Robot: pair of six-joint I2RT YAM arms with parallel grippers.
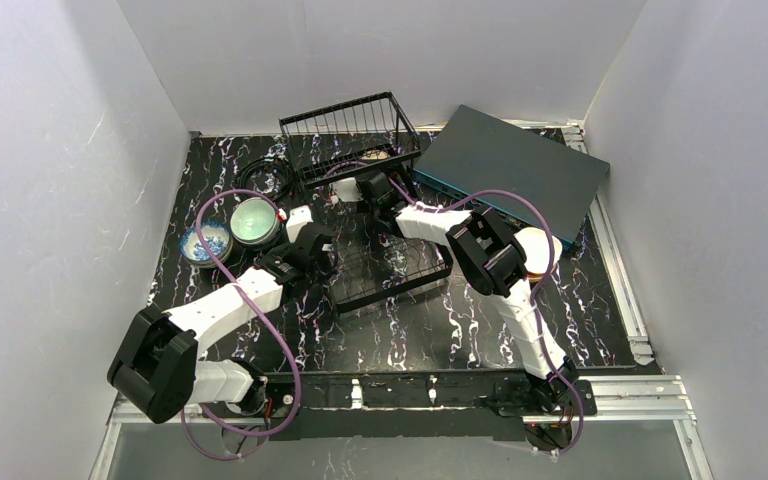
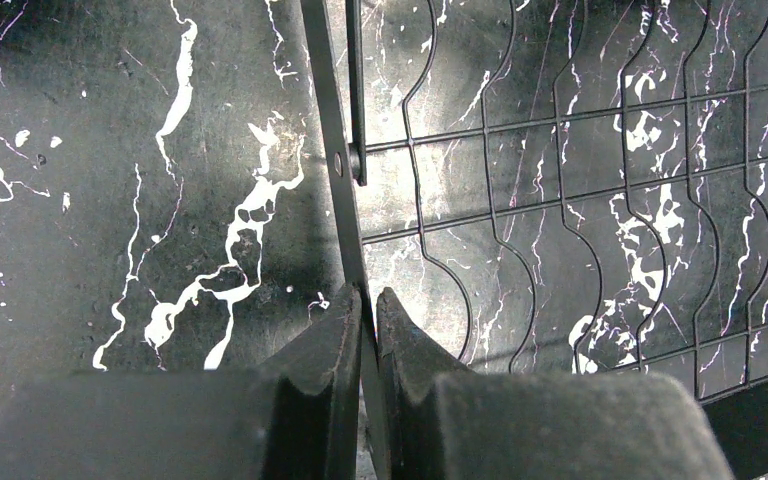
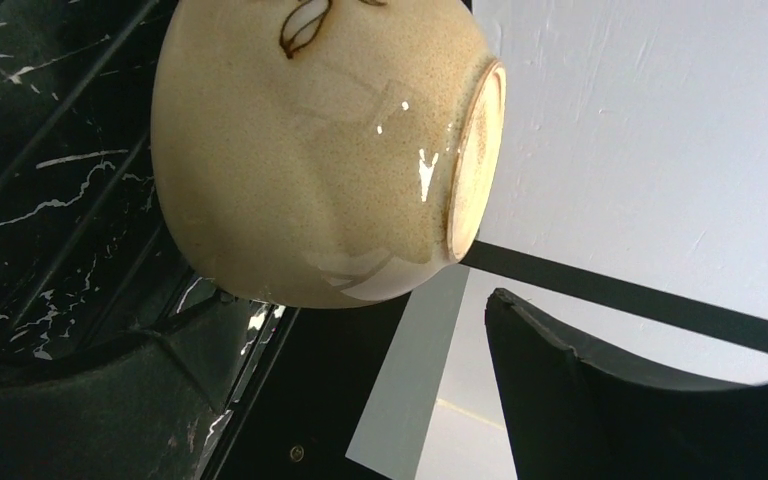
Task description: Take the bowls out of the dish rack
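A beige bowl (image 3: 310,160) with a leaf drawing is tipped on its side in the back of the dish rack (image 1: 392,291); in the top view only a sliver of it shows. My right gripper stands open just short of it. One finger (image 3: 190,345) is by the bowl's rim side, the other past its foot, and nothing is gripped. My left gripper is shut on the rack's black side bar (image 2: 338,150).
A green bowl (image 1: 254,219) and blue-patterned bowls (image 1: 201,246) stand left of the rack. White bowls (image 1: 532,252) are at right, partly behind my right arm. A dark flat box (image 1: 515,165) leans behind; a coiled black cable (image 1: 260,165) lies back left.
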